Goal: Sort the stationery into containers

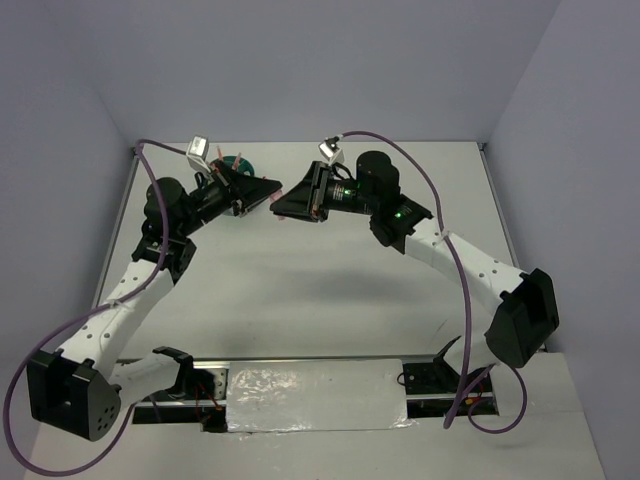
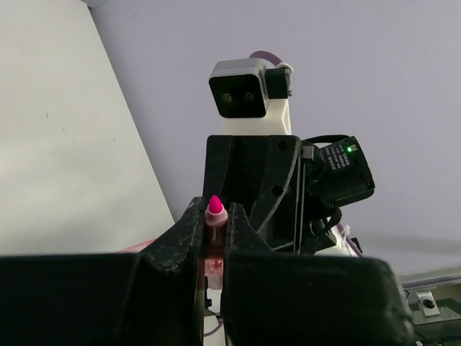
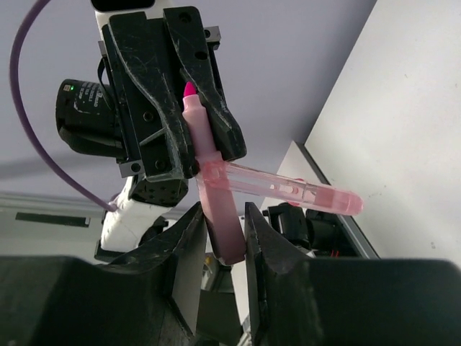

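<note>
A pink marker (image 3: 220, 216) with a magenta tip is held between the two grippers above the table. My left gripper is shut on it; the tip pokes up between its fingers in the left wrist view. My right gripper is shut at the marker's lower end in the right wrist view. A translucent pink pen-like piece (image 3: 302, 193) sticks out crosswise beside the marker; whether it is loose or held cannot be told. A teal container (image 1: 243, 167) with pink items upright stands at the back left, partly hidden behind the left arm.
The white table (image 1: 300, 300) is bare in its middle and front. Grey walls enclose it at the back and sides. Both arms reach over the middle toward the back, their grippers very close together.
</note>
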